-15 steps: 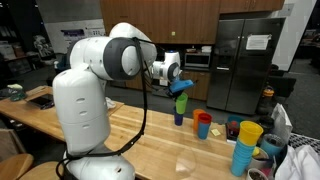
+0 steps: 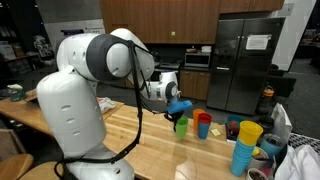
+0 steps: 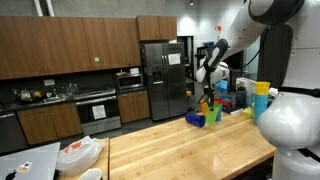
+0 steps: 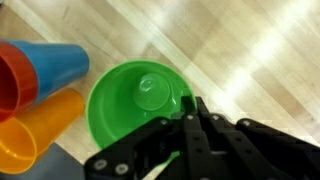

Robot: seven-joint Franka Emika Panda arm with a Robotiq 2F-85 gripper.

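Observation:
A green cup (image 2: 181,128) is upright near the middle of the table in exterior view 1. My gripper is shut on its rim; the wrist view looks down into the empty cup. Whether the cup's base touches the table is hard to tell. To its right in exterior view 1 are a red cup (image 2: 204,124) and an orange cup (image 2: 197,114). In the wrist view, the red cup (image 4: 14,78), a blue cup (image 4: 62,66) and the orange cup (image 4: 55,120) lie close to the green one.
Stacked blue cups (image 2: 241,157), a yellow cup (image 2: 250,132) and other kitchenware crowd the right side of the table. A white bag (image 2: 298,160) lies at the right edge. The wooden table (image 2: 150,160) is bare in front and to the left.
The green cup has come down and toward exterior view 1 with my gripper, still held.

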